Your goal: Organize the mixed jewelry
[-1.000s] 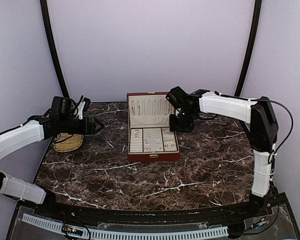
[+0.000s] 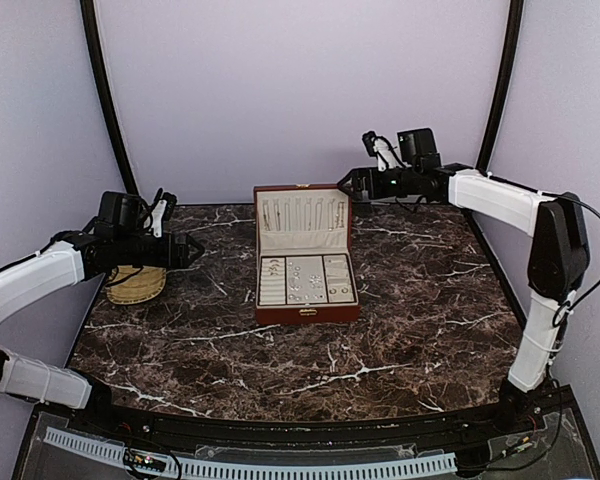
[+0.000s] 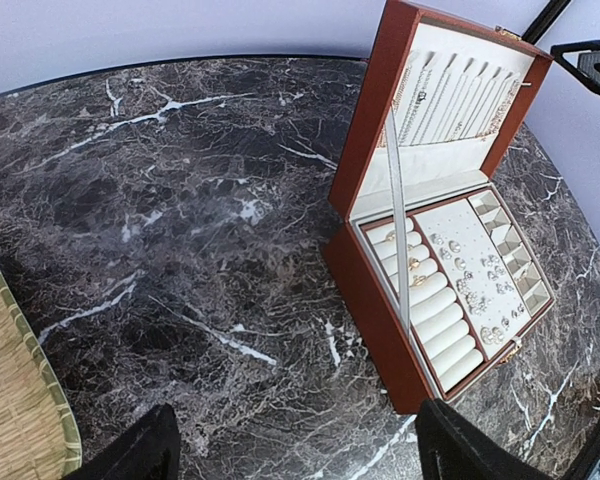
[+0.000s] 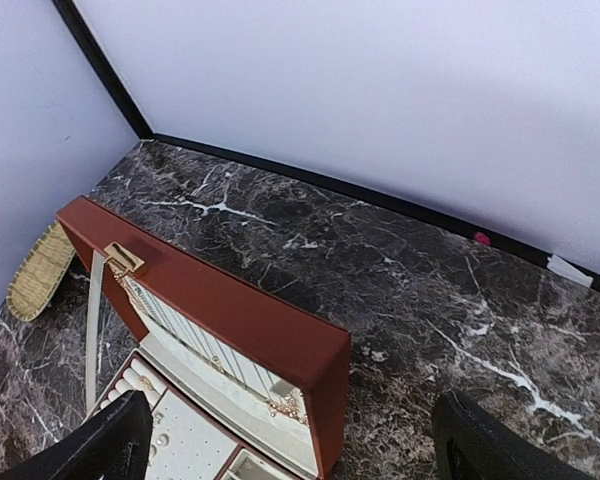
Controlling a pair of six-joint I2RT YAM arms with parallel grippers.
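Note:
The red-brown jewelry box (image 2: 307,316) stands with its lid (image 4: 210,285) raised. Necklaces (image 3: 457,100) hang inside that lid. Gold rings sit in the white ring rolls (image 3: 441,325), and pearl-like earrings (image 3: 462,263) rest on the middle pad. Small compartments (image 3: 517,265) line the box's right side; their contents are hard to make out. My right gripper (image 2: 357,183) is up by the lid's upper right corner, fingers wide open and empty. Over the table left of the box, my left gripper is open too, with nothing between its fingers.
A woven basket (image 3: 15,390) lies at the left, partly under the left arm in the top view; its visible part is empty. A pale strap (image 3: 399,225) joins lid and base. Marble table (image 2: 410,290) is bare right of the box and in front.
My right gripper has gone from low over the right compartments to up beside the lid's top. The left arm has barely shifted.

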